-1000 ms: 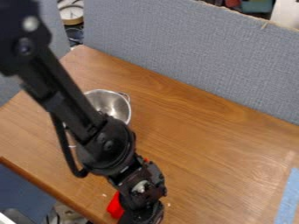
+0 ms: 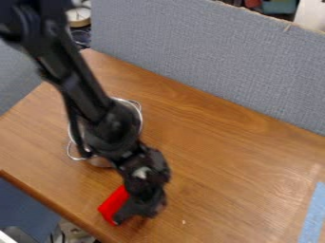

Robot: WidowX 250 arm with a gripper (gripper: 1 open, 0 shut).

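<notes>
My gripper [image 2: 140,207] is low over the front left of the wooden table, beside a red object [image 2: 112,203] that it partly covers. The fingers are dark and blurred against the arm, so what lies between them is unclear. Behind the arm, a metal pot [image 2: 131,109] with wire handles is mostly hidden.
The right and back of the wooden table [image 2: 229,161] are clear. A grey padded panel [image 2: 203,57] runs along the back edge. A blue strip [image 2: 313,211] lies at the right edge. The table drops off at the front left.
The arm and gripper have moved back and to the left, away from the front edge of the view. The red object shows a little farther back and left.
</notes>
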